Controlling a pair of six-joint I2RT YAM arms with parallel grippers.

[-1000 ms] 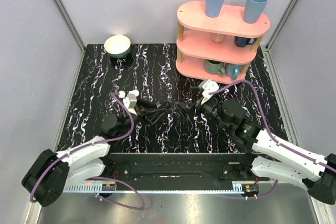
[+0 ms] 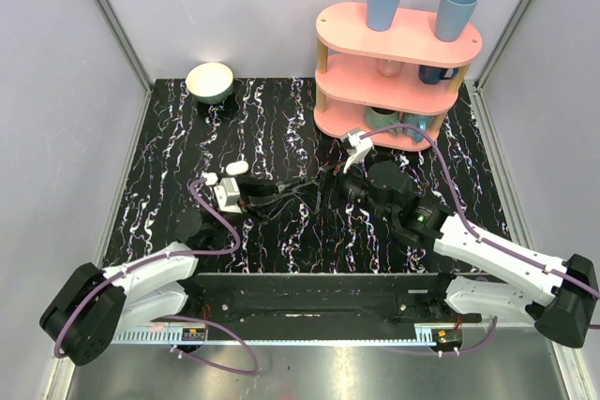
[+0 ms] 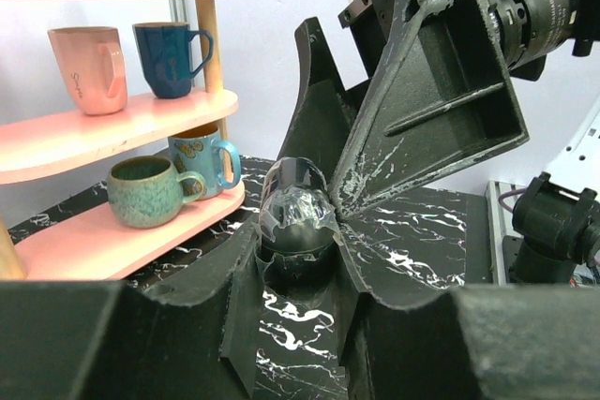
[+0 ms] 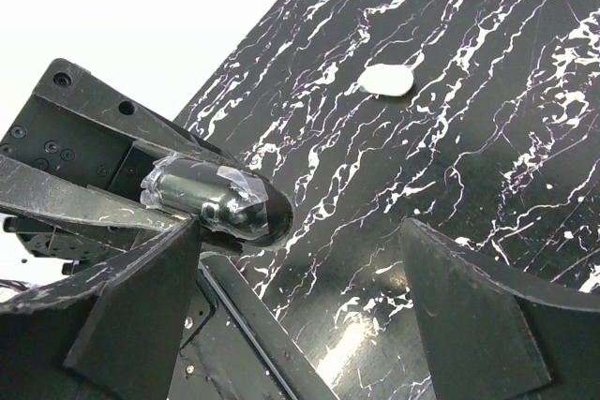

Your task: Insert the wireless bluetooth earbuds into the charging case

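In the middle of the top view my left gripper (image 2: 291,189) and my right gripper (image 2: 323,185) meet above the dark table. The left gripper is shut on a glossy black rounded object, likely the charging case, with clear tape on it; it also shows in the right wrist view (image 4: 220,196). My right gripper's open fingers (image 4: 122,325) stand just beside that object, with nothing between them. A small white oval piece (image 4: 386,80) lies on the table in the right wrist view. I cannot tell where the earbuds are.
A pink shelf (image 2: 394,25) with cups and mugs stands at the back right, close behind the grippers. A green bowl (image 2: 210,81) sits at the back left. The table's left and front parts are mostly clear.
My right arm has moved down toward the left, its wrist turning near the left gripper. The left arm has shifted slightly, still with the black object in its fingers.
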